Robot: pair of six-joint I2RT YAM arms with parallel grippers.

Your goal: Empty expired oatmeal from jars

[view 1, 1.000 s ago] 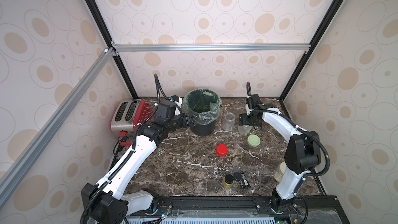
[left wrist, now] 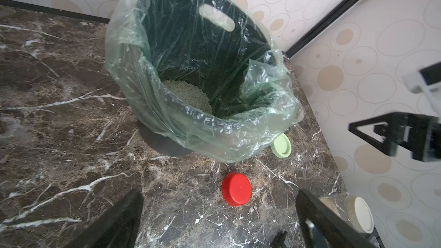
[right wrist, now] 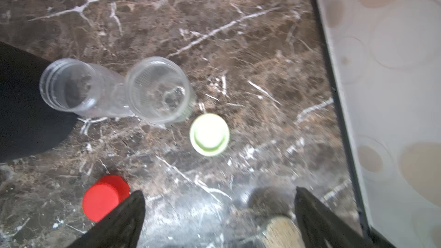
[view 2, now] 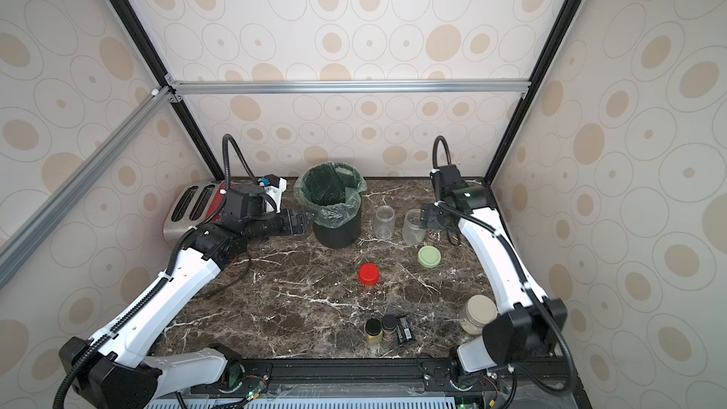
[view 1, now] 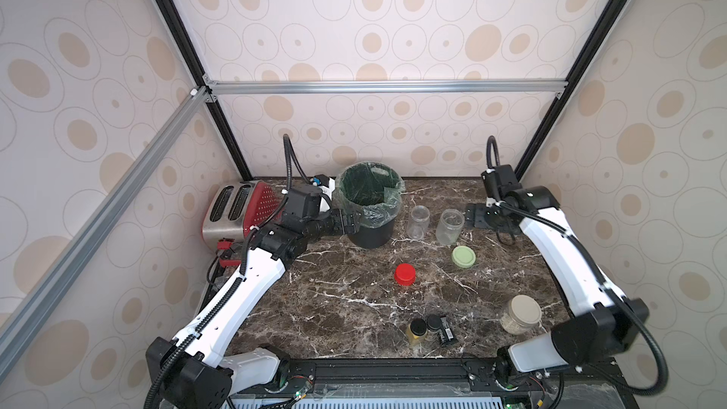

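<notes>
Two empty clear jars, one tall (view 1: 418, 223) and one wider (view 1: 450, 227), stand right of the lined bin (view 1: 371, 231); pale grains show inside the bin (left wrist: 186, 94). A red lid (right wrist: 101, 199) and a green lid (right wrist: 209, 134) lie in front of them. A cream-lidded jar (view 1: 521, 314) with pale contents stands at the front right. My left gripper (view 1: 348, 223) is open and empty at the bin's front left side. My right gripper (view 1: 473, 216) is open and empty, above and right of the wider jar.
A toaster (view 1: 227, 212) sits at the back left. Small jars (view 1: 416, 329) and a black packet (view 1: 445, 331) are at the front edge. The centre front counter is mostly clear.
My right arm has swung right, its gripper moving off the wider jar, which now shows fully, and its elbow lowering toward the front. My left arm has barely moved.
</notes>
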